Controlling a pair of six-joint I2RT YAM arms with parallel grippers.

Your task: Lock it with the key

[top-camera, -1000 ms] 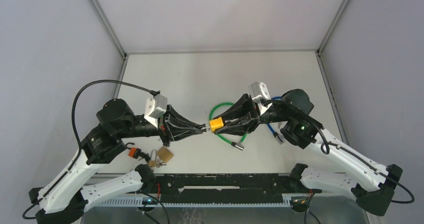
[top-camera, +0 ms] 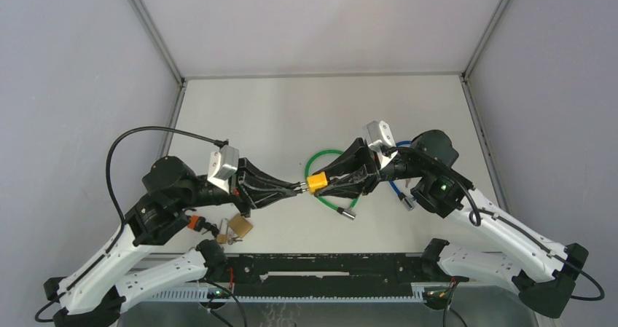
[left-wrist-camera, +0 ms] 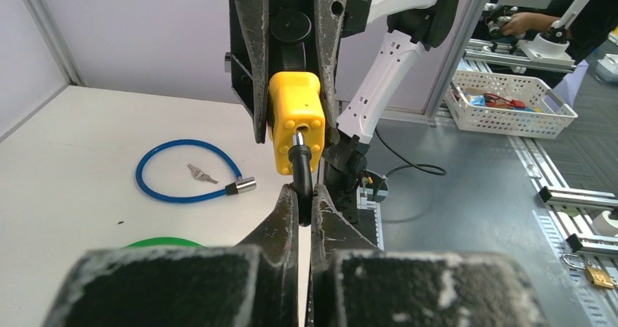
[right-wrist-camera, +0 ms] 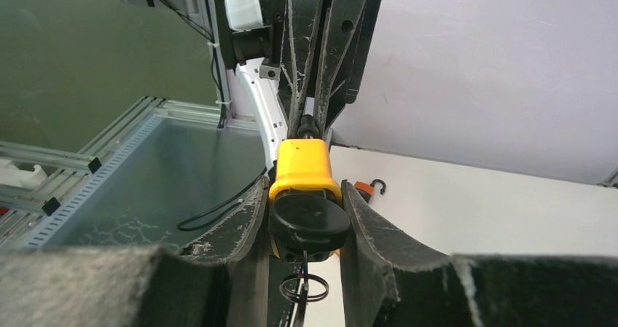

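A yellow padlock body is at the centre, between both grippers above the table. In the left wrist view my left gripper is shut on its black-coated shackle. The shackle's bare metal end lines up with a hole in the yellow face. My right gripper has its fingers on both sides of the body; whether they press on it is unclear. A round black piece sits at the near end of the body in the right wrist view. A ring hangs below it; any key blade is hidden.
A green cable lock lies under the grippers. Farther right is a blue cable lock, with small keys inside its loop. Brass padlocks and an orange-black item lie below the left arm. The table's back is clear.
The left arm has shifted and lowered slightly in the top view, its cable bending down a little. The padlock moved only marginally. The right arm looks nearly still.
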